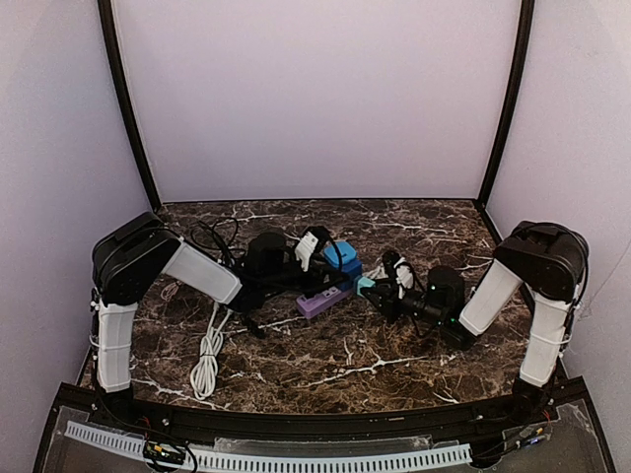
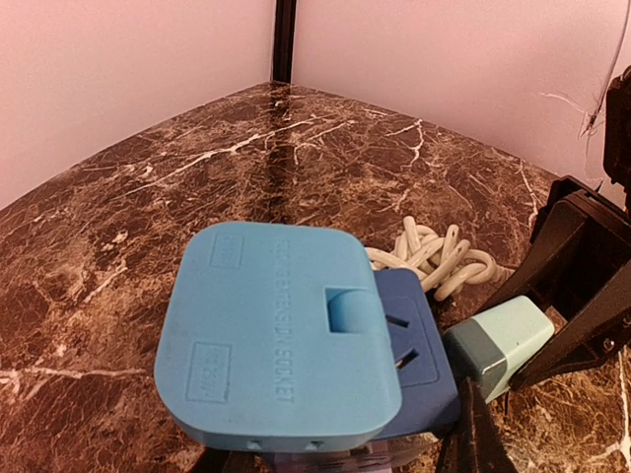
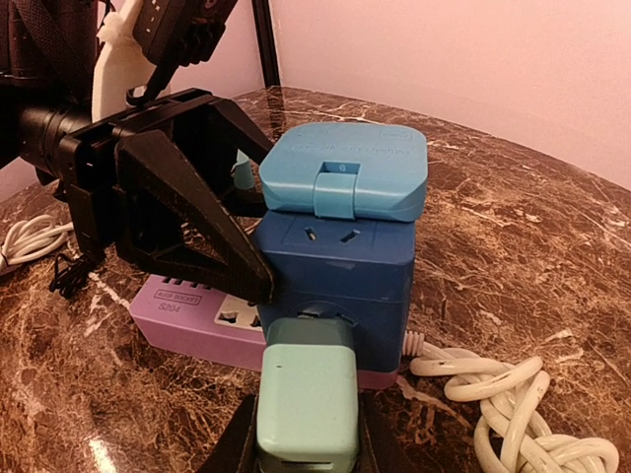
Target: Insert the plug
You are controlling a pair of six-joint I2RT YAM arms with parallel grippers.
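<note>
A blue socket block (image 3: 340, 261) with a light-blue lid (image 3: 343, 163) stands on the purple power strip (image 3: 192, 315). My left gripper (image 1: 337, 279) is shut on this block, one dark finger (image 3: 197, 212) along its side. The mint-green plug (image 3: 308, 399) sits between the fingers of my right gripper (image 1: 381, 292), which is shut on it. In the right wrist view, the plug's grey end (image 3: 310, 333) overlaps the block's front face, just below partly visible slots. The left wrist view has the plug (image 2: 513, 330) close beside the block; its pins are hidden, and contact cannot be judged.
A white coiled cable (image 3: 523, 404) lies to the right of the block in the right wrist view. Another white cable bundle (image 1: 206, 363) rests at the left front. The marble table (image 1: 335, 394) is clear in front of the strip.
</note>
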